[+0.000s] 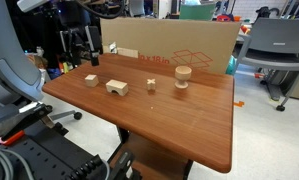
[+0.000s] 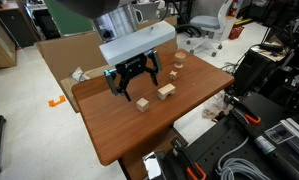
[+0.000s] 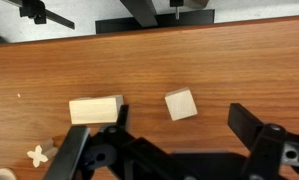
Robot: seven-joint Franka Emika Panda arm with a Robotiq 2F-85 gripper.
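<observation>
A small pale wooden cube point(image 3: 181, 104) lies on the brown table point(image 3: 219, 60); the wrist view has it between and ahead of my fingertips. My gripper is open and empty, hanging above the table near this cube point(image 1: 91, 80). To one side of the cube rests a pale rectangular block point(image 3: 96, 109). Farther along are a small cross-shaped piece point(image 1: 151, 85) and a round wooden cylinder point(image 1: 182, 73). In exterior view 2 the gripper point(image 2: 138, 86) stands over the cube point(image 2: 143, 103), clear of the tabletop.
Another small light piece point(image 2: 57, 101) shows near the table's left side in exterior view 2. A cardboard panel point(image 1: 169, 42) stands along the table's far edge. The right part of the tabletop point(image 1: 194, 120) in exterior view 1 is bare.
</observation>
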